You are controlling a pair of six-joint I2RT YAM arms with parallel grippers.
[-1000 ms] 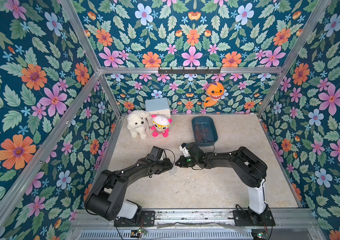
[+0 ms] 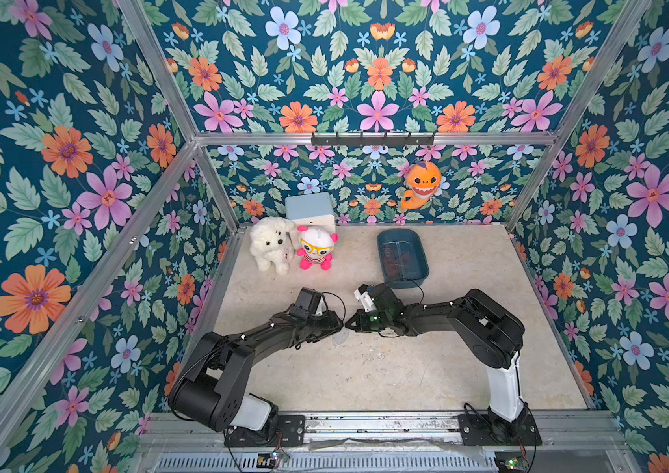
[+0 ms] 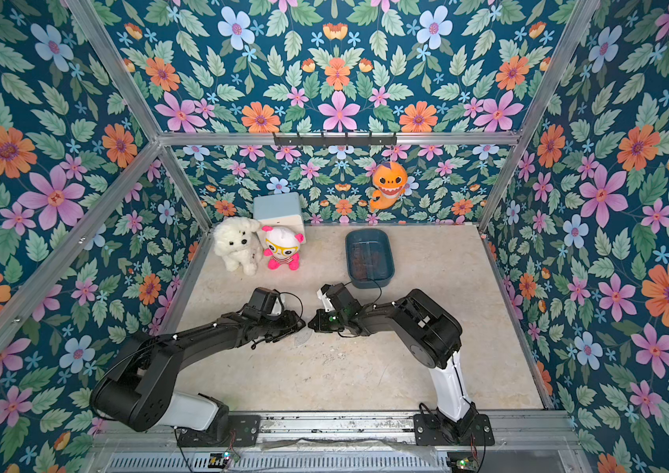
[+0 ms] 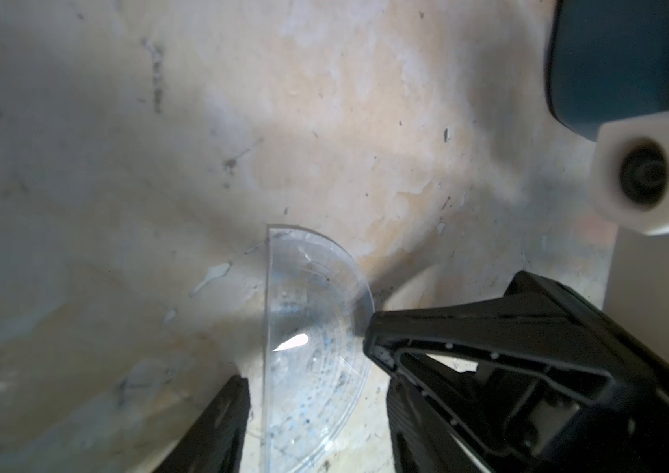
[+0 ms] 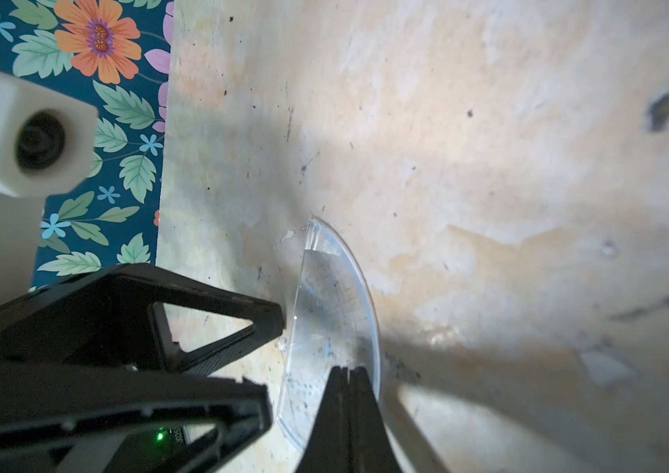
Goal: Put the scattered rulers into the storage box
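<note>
A clear half-round protractor [image 4: 314, 315] lies flat on the table, faint between both arms in the top views. My left gripper is open above it; its fingers stand on either side of the protractor in the left wrist view, apart from each other. In the right wrist view my right gripper has its fingertips pressed together, with nothing between them; the protractor [image 5: 330, 315] shows behind and outside them. The dark teal open box [image 2: 382, 264] stands behind the right arm. Its floor looks reddish, and I cannot tell what lies in it.
At the back left sit a white plush dog [image 2: 271, 246], a pink and white doll [image 2: 316, 248] and a white box with a blue lid [image 2: 310, 206]. The two gripper ends are very close together. Bare table [image 2: 397, 378] lies in front and at the right.
The right gripper has shifted slightly and stays shut. The protractor appears unmoved on the table.
</note>
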